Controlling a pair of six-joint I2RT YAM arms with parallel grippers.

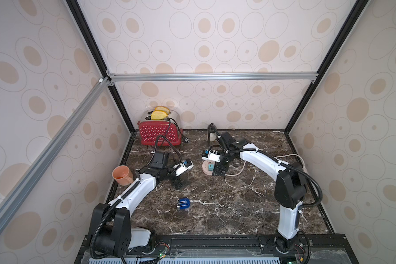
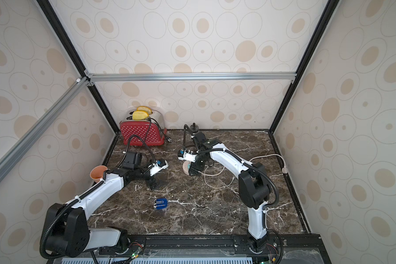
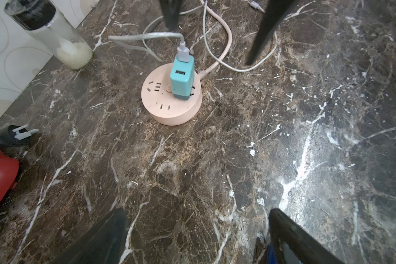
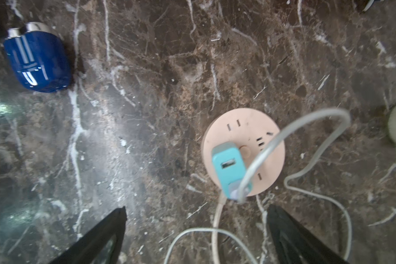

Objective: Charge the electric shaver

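Observation:
The blue shaver point(image 1: 183, 203) lies at the front centre-left. Behind it the round pink power strip point(image 3: 162, 105) holds a turquoise charger, a white cable point(image 3: 145, 37) plugged into it; a loose white connector point(image 3: 255, 5) lies farther off in the left wrist view. My right gripper is open above the strip, nothing between its fingers. My left gripper hangs open left of the strip, empty.
A red toaster point(image 1: 158, 132) with yellow slices stands at back left, a black plug point(image 3: 11, 136) beside it. A pink mug point(image 1: 121, 175) is at the left edge, a glass jar point(image 3: 70, 48) at the back. The front right is clear.

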